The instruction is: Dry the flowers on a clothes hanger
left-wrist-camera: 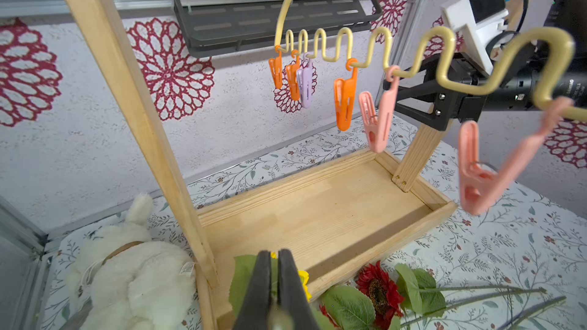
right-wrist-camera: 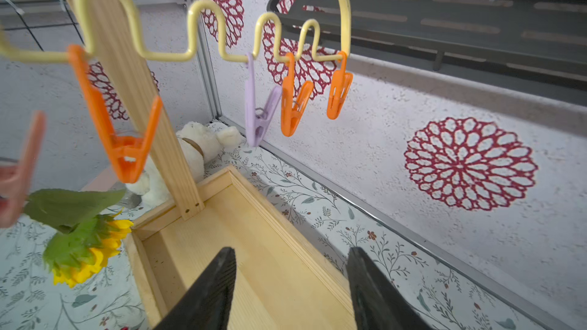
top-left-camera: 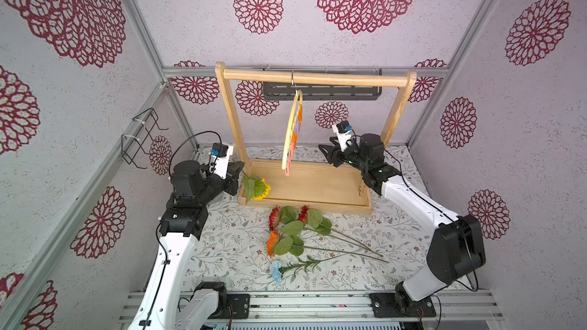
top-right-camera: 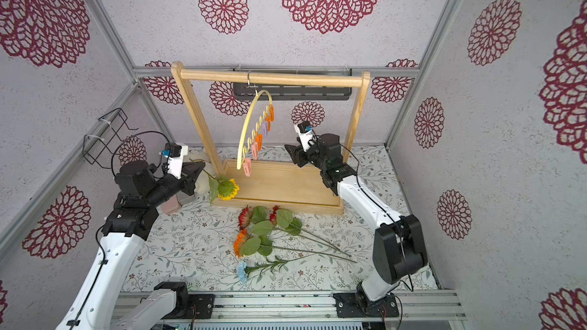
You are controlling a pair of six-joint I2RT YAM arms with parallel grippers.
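Note:
A sunflower hangs head down from my left gripper, shut on its thin stem at the rack's left post. In the left wrist view the gripper's dark fingers partly hide the flower. A pale yellow wavy hanger hangs from the wooden rack's bar, carrying orange, purple and pink clips. To the hanger's right, my right gripper points toward it, part open and empty. Red flowers, an orange flower and a blue flower lie on the table.
The rack's shallow wooden tray is empty. A white plush toy sits behind the rack's left post. A dark shelf is on the back wall, and a wire basket on the left wall.

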